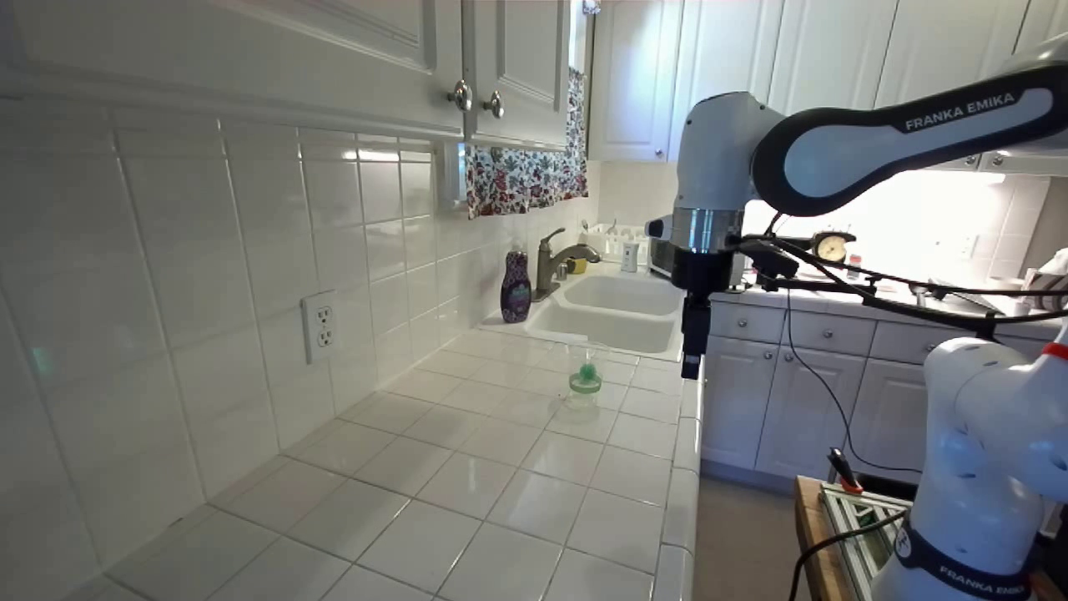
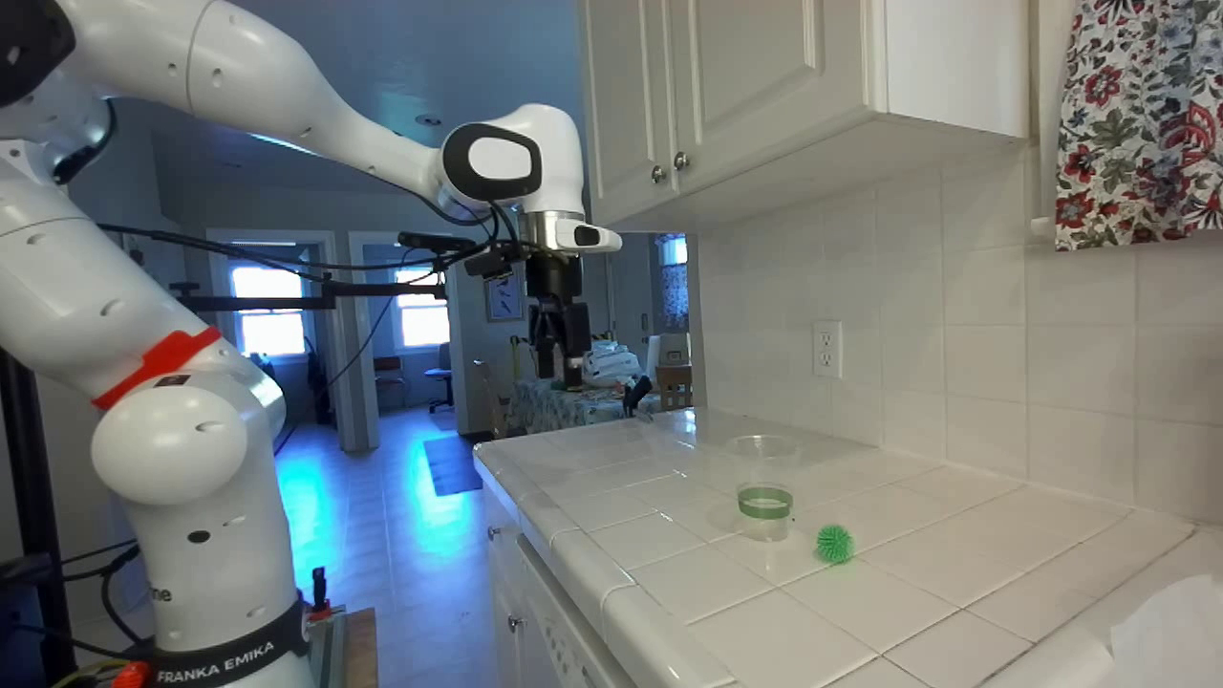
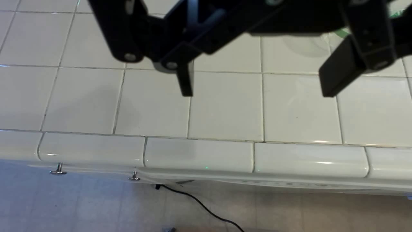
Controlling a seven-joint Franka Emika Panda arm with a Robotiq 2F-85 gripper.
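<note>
On the tiled counter stands a clear cup (image 2: 764,501) with a green band, upright. A green spiky ball (image 2: 834,544) rests on the tiles beside it, on the sink side. From exterior view 1 the ball (image 1: 587,371) shows through the clear cup (image 1: 585,386). My gripper (image 2: 561,384) hangs pointing down above the counter's front edge, well apart from both. In the wrist view the gripper is open, its fingertips wide apart with only bare tiles below. Part of the cup's green band (image 3: 342,33) peeks out behind the right finger; the rest is mostly hidden.
A double sink (image 1: 611,325) lies at the counter's far end, with a faucet (image 1: 548,265) and a purple bottle (image 1: 516,287) beside it. Cabinets (image 1: 300,60) overhang the tiled wall. Much of the counter (image 1: 481,481) is bare.
</note>
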